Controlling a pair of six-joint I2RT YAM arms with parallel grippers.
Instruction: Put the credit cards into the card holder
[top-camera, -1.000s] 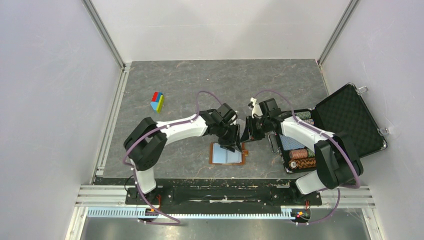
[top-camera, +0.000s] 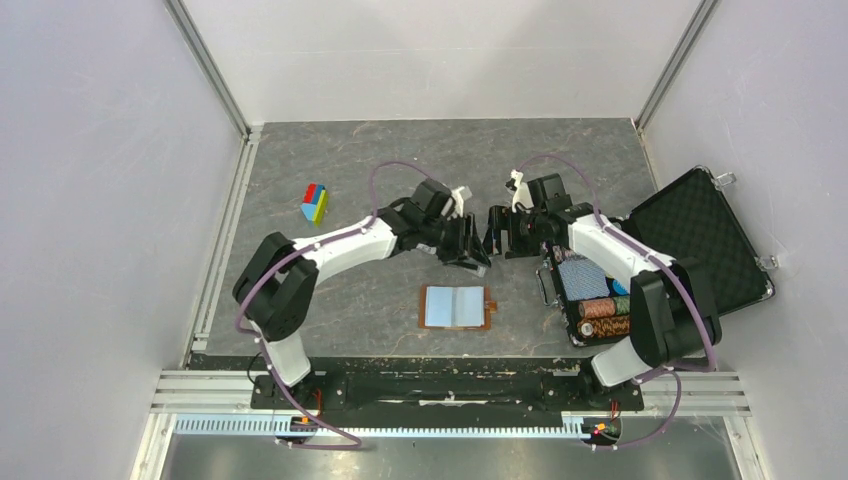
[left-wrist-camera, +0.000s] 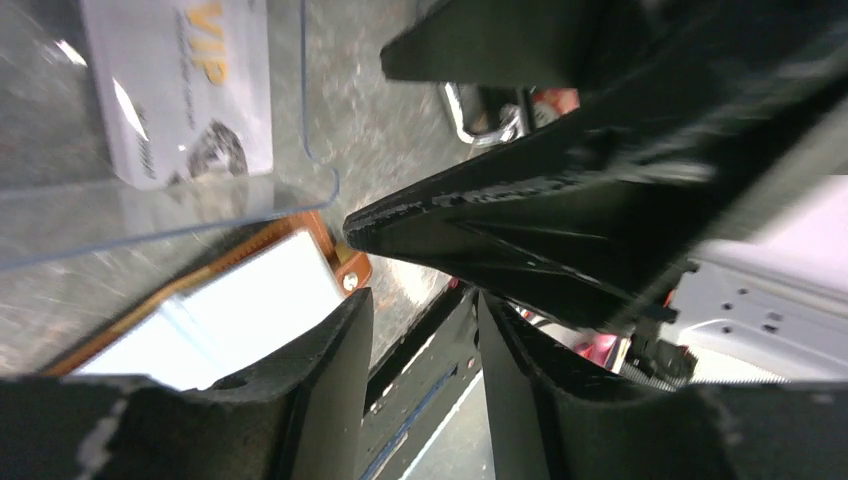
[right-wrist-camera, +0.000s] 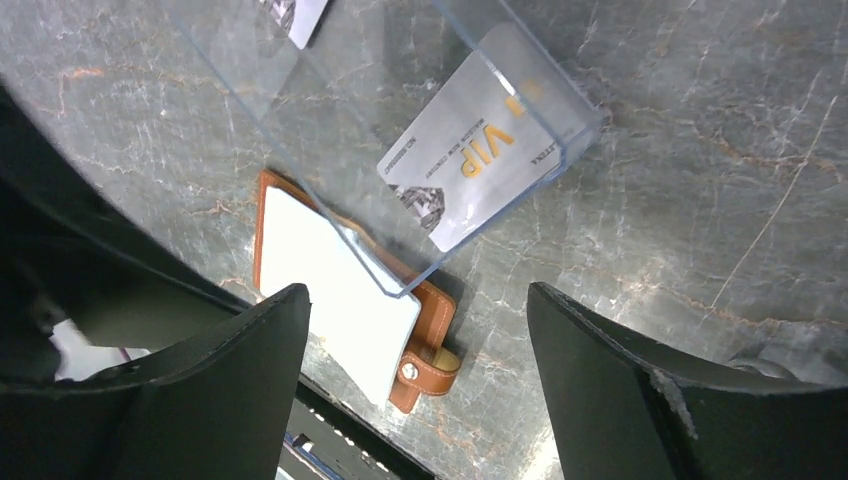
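Observation:
The brown leather card holder (top-camera: 488, 317) lies open near the front edge, its pale pages facing up. Behind it, a silver VIP card (right-wrist-camera: 466, 150) is inside or under a clear plastic box (right-wrist-camera: 575, 150); which one I cannot tell. The corner of a second card (right-wrist-camera: 305, 20) shows at the top of the right wrist view. My left gripper is open and empty, above the table just behind the holder. To its right, my right gripper also stands open with nothing between its fingers. The two grippers are very close together, with right fingers (left-wrist-camera: 500, 205) looming in the left wrist view.
An open black case (top-camera: 700, 250) with rolls and cloth stands at the right, its metal handle (top-camera: 543, 288) facing the holder. Coloured blocks (top-camera: 314, 203) sit at the left. The back of the table is clear.
Since about a second ago, the left gripper has moved back, uncovering the card holder. The right gripper has shifted slightly towards the back.

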